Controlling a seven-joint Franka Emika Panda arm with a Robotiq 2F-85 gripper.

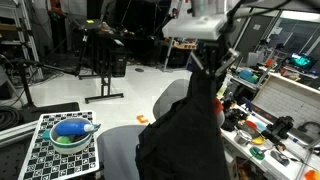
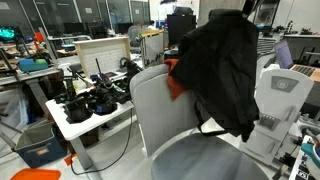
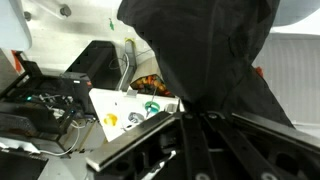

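Note:
A black cloth (image 1: 180,135) hangs bunched from my gripper (image 1: 213,68), which is shut on its upper part. In the second exterior view the same cloth (image 2: 218,70) is draped in the air in front of the grey chair's backrest (image 2: 158,108), its lower end above the seat (image 2: 205,160). The wrist view shows the cloth (image 3: 215,45) running up to the dark fingers (image 3: 190,125) and spreading to both sides, hiding much of what lies below. The exact pinch is hard to make out.
A checkered surface (image 1: 45,165) carries a bowl (image 1: 68,145) with a blue item (image 1: 72,128) on the left. Something red (image 2: 174,80) hangs over the chair back. A cluttered table (image 1: 275,160) stands right; a white desk with black gear (image 2: 92,112) is across.

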